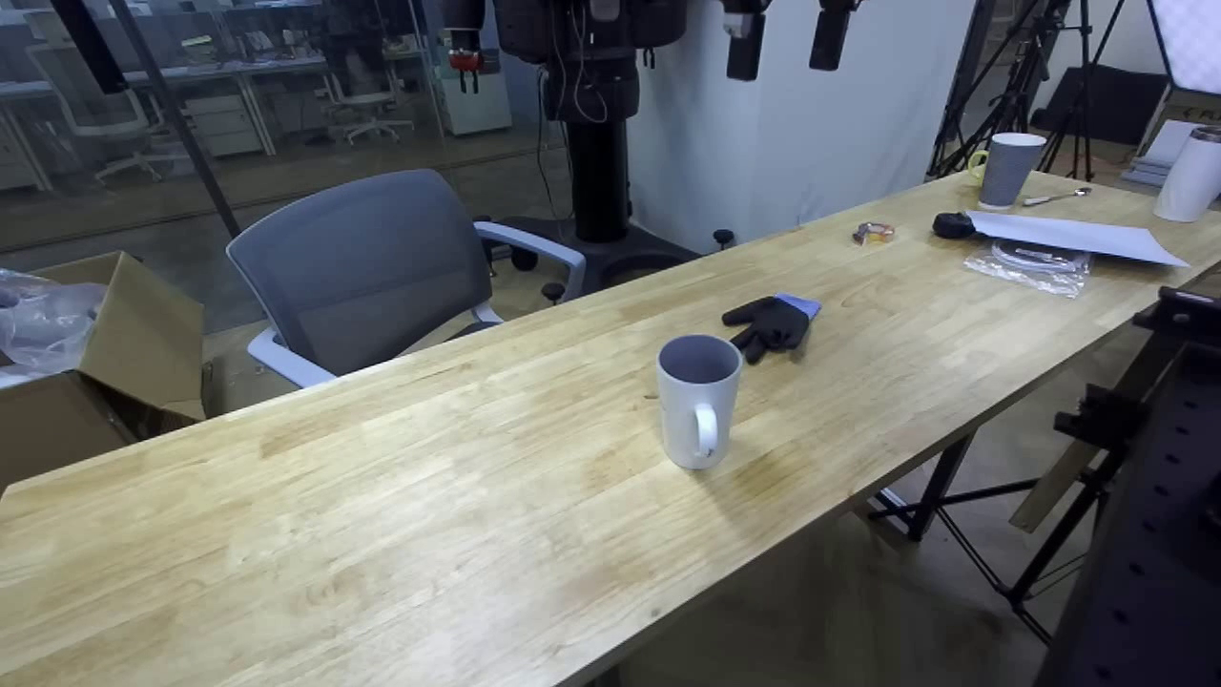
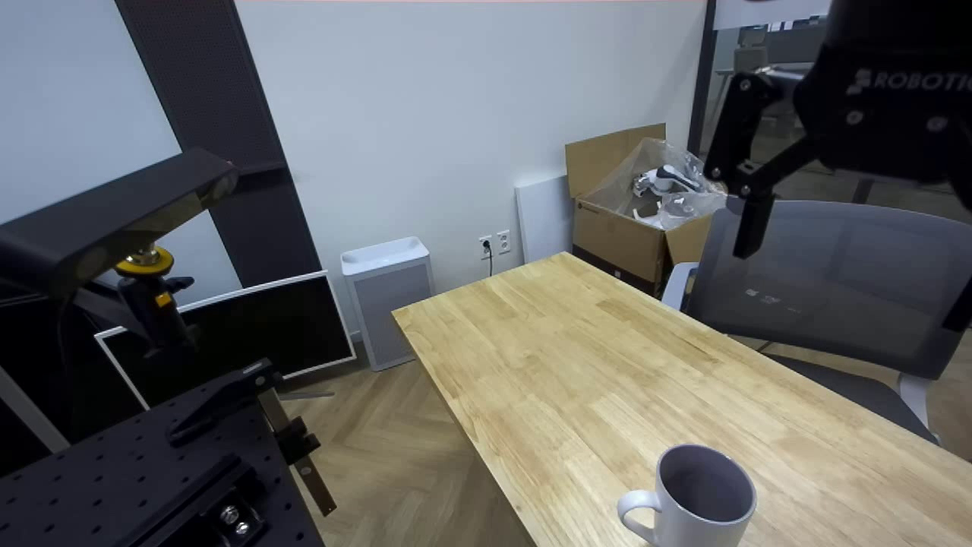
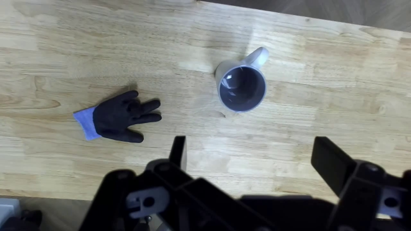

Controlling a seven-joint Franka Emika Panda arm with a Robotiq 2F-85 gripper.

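Observation:
A light grey mug [image 1: 690, 410] with a darker inside stands upright on the wooden table. From above, in the wrist view, the mug [image 3: 241, 88] shows its handle pointing up and to the right. A black work glove [image 3: 117, 117] with a blue cuff lies flat to the left of it there, apart from the mug. My gripper is open, its fingers [image 3: 332, 165] wide apart with only bare table seen between them. It hangs well above the table, and the mug sits beyond the fingertips. In exterior view 2 one finger [image 2: 752, 223] shows at the upper right.
At the table's far end are a grey cup [image 1: 1011, 172], a white sheet [image 1: 1076, 237], a plastic-bagged cable [image 1: 1030, 265], a small orange item [image 1: 873, 234] and a white bottle [image 1: 1190, 177]. An office chair [image 1: 372, 269] stands against the long side. Much of the table [image 1: 378, 515] is clear.

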